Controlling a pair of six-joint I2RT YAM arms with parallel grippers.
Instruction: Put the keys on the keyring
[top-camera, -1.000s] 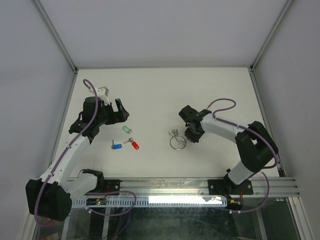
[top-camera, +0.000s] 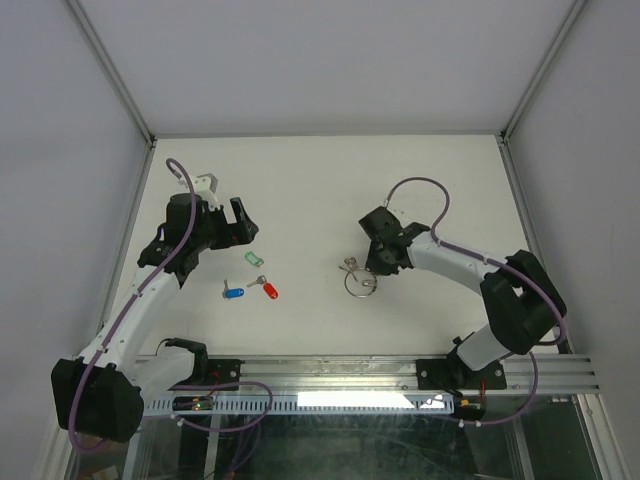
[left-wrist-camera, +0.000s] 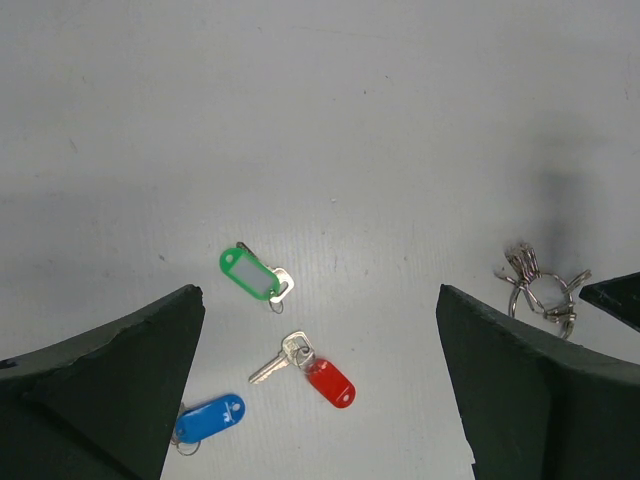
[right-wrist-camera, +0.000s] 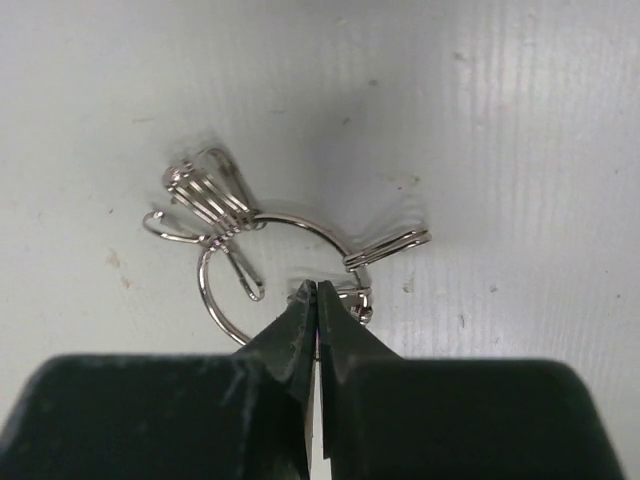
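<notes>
The metal keyring (right-wrist-camera: 212, 296), a round hoop with several small clips bunched at its upper left (right-wrist-camera: 210, 195), lies flat on the table. My right gripper is shut, its tips over the hoop's lower right, by a small clip (right-wrist-camera: 355, 297); nothing clear shows between the fingers. Another clip (right-wrist-camera: 390, 247) sticks out to the right. On the left lie the keys: a red-tagged key (left-wrist-camera: 330, 382), a blue-tagged key (left-wrist-camera: 209, 418) and a green-tagged one (left-wrist-camera: 249, 274). High above them my left gripper stands open and empty.
The white table (top-camera: 310, 220) is clear behind and between the keys and the ring. A metal rail (top-camera: 320, 372) runs along its front edge, with grey walls at the sides and back. A purple cable (top-camera: 440, 200) loops over the right arm.
The keyring has slid slightly to the right since a second ago. My right gripper has turned a little and shifted slightly over the ring's right side. Its fingers closed at the hoop's lower right but didn't catch hold of the keyring. The left arm and keys are still.
</notes>
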